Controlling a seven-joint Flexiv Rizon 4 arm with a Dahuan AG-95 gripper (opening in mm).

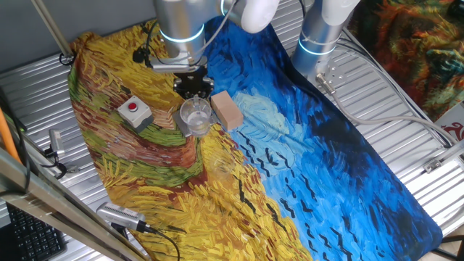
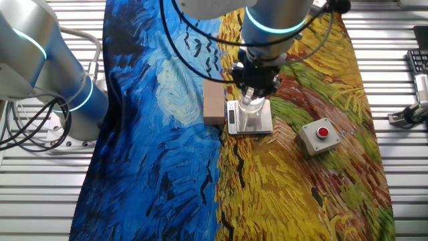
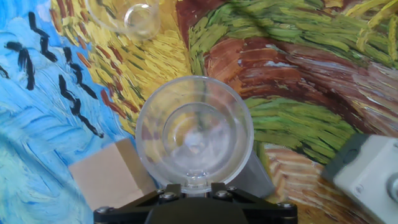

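A clear cup (image 1: 196, 117) is over a small silver scale (image 2: 266, 120), and its near rim is between the fingertips of my gripper. The fingers are shut on that rim. Looking down in the wrist view, I see the cup's open mouth, with a grey corner of the scale (image 3: 258, 179) showing beside it. In exterior view 1 the cup covers much of the scale. I cannot tell whether its base touches the plate.
A tan block (image 2: 214, 104) stands close beside the scale. On the other side is a grey box with a red button (image 1: 133, 110). Another clear round vessel (image 3: 142, 22) shows at the wrist view's top edge. The front of the painted cloth (image 2: 174, 194) looks largely free.
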